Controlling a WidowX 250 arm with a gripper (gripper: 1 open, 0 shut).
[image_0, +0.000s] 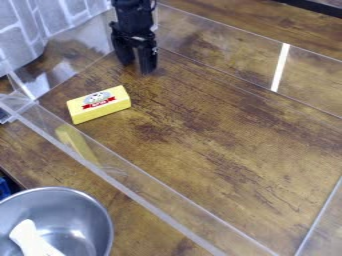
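Note:
A black robot gripper hangs at the back left of the wooden surface, its arm reaching up out of frame. It looks open, though its fingers are dark and small in the view. A yellow box with a red-and-white label lies below and left of the gripper, apart from it.
Clear plastic walls border the work area. A steel bowl holding a white-handled utensil stands at the lower left, outside the wall. Grey cloth with a white brick-like pattern is at the upper left. The middle and right of the floor are clear.

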